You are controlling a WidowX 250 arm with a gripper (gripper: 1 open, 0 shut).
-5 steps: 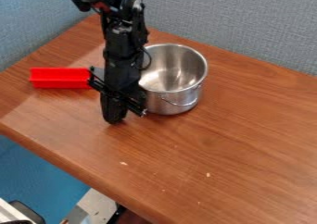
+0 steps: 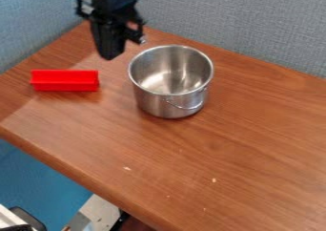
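A red rectangular block (image 2: pixel 64 80) lies on the wooden table at the left. To its right stands a steel pot (image 2: pixel 171 92) with a wire handle at its side. My dark gripper (image 2: pixel 112 46) hangs at the top, above and between the block and the pot, blurred. It looks shut, with nothing visible between its fingers.
The wooden table (image 2: pixel 242 168) is clear across the right and front. Grey padded walls border the back and left. Blue floor and some white and dark hardware show past the front-left edge.
My gripper has risen from low beside the pot, near the tabletop, up and back toward the top of the view. The block and pot look unmoved.
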